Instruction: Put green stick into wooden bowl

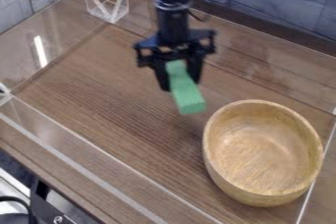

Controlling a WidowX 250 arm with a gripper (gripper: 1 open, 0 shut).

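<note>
The green stick (186,88) is held in my black gripper (175,61), its lower end hanging down toward the viewer. The gripper is shut on the stick's upper part; motion blur hides the exact contact. To the right and nearer the viewer sits the wooden bowl (214,154), round, pale and empty. The stick's lower end appears a short way up and left of the bowl's rim, not over its inside.
Around the bowl, the brown wooden table (98,100) is mostly bare. A clear plastic item (108,5) stands at the back left. Dark cables (27,203) lie beyond the table's edge at lower left.
</note>
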